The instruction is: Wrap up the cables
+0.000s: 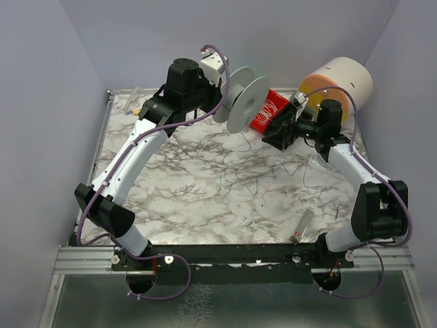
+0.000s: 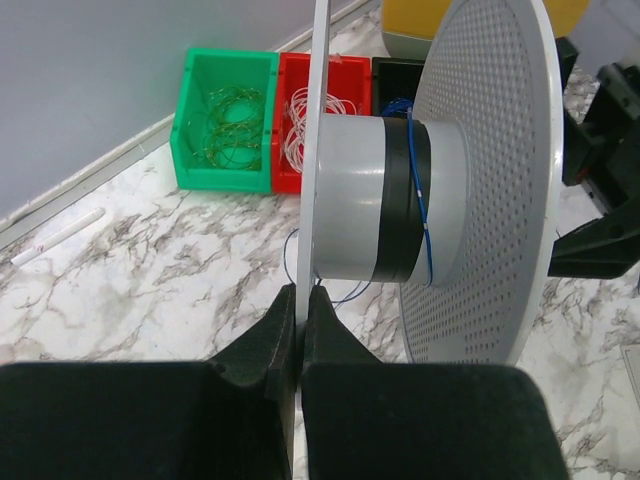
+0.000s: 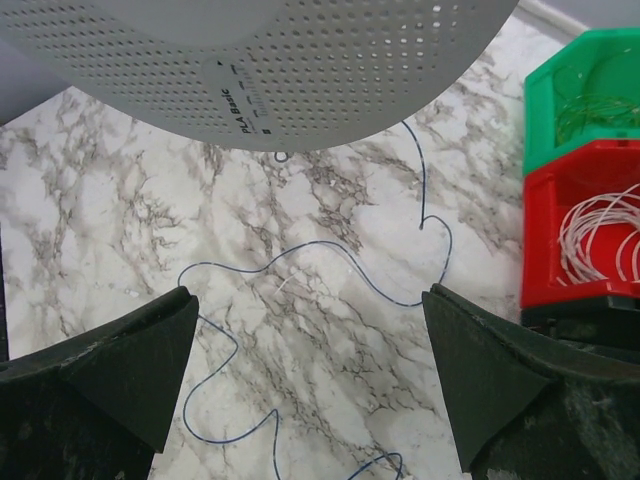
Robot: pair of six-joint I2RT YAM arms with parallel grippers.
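My left gripper is shut on the thin rim of a large white spool (image 2: 475,215), holding it up above the table. A turn of blue cable (image 2: 421,215) lies over the black band on the spool's hub (image 2: 345,200). From there, the thin blue cable (image 3: 310,243) trails over the marble table in loose bends. Open and empty, my right gripper hovers close to the spool on its right; the perforated flange (image 3: 300,85) fills the top of the right wrist view.
At the back stand a green bin (image 2: 182,135), a red bin (image 2: 289,75) with white cable, and a black bin (image 2: 385,80) with blue cable. A big yellow-and-white roll (image 1: 355,82) sits at the back right. A grey bar (image 1: 302,226) lies near the front.
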